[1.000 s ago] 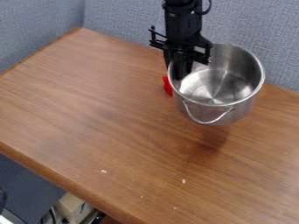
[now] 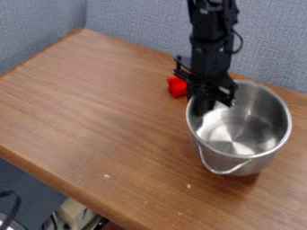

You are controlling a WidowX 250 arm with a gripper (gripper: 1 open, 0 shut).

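The black gripper (image 2: 209, 90) reaches down from the top centre of the camera view to the left rim of a steel pot (image 2: 246, 135), its fingertips at that rim. It looks shut, though whether the thin rim is between its fingers is hard to tell. The pot stands upright on the right side of the wooden table, with a wire handle along its front. A small red object (image 2: 177, 86) lies just behind and left of the pot, partly hidden by the arm.
The left and middle of the table (image 2: 84, 108) are bare. Blue-grey padded walls rise at the back and left. Cables show beyond the table's front-left edge.
The gripper and pot have moved lower and toward the front right since about a second ago. More of the red object shows beside the arm.
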